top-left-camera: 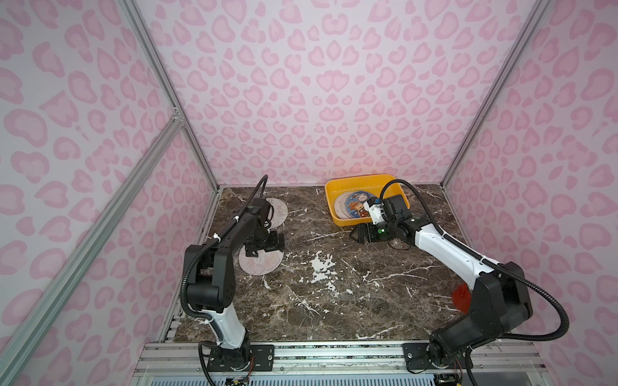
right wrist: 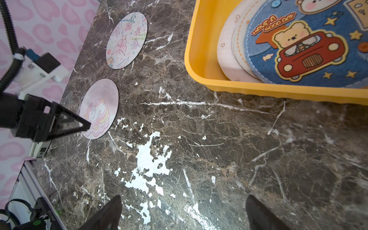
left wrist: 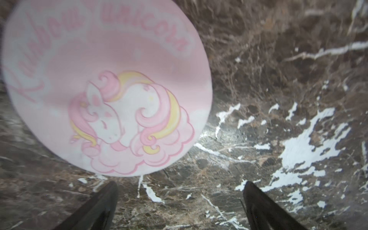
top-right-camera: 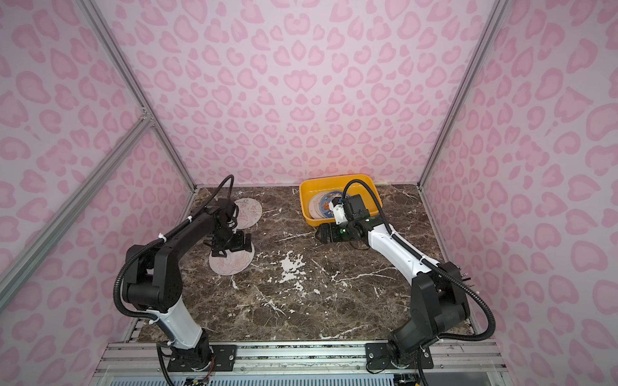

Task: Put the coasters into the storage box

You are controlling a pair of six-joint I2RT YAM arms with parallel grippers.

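Note:
A pink unicorn coaster (left wrist: 130,95) lies flat on the table at the left, with my open left gripper above it; nothing is between the fingers. Behind it rests a second round coaster (right wrist: 127,40) with coloured line drawings. The yellow storage box (top-left-camera: 361,180) stands at the back, right of centre. Inside it a blue bear-and-car coaster (right wrist: 302,49) overlaps pale coasters (right wrist: 230,42). My right gripper hangs in front of the box over bare table, open and empty.
White patches (top-left-camera: 321,267) mark the dark marble table, whose middle is clear. A red object (top-left-camera: 461,298) shows by the right arm's base in the top left view. Pink patterned walls close in the back and sides.

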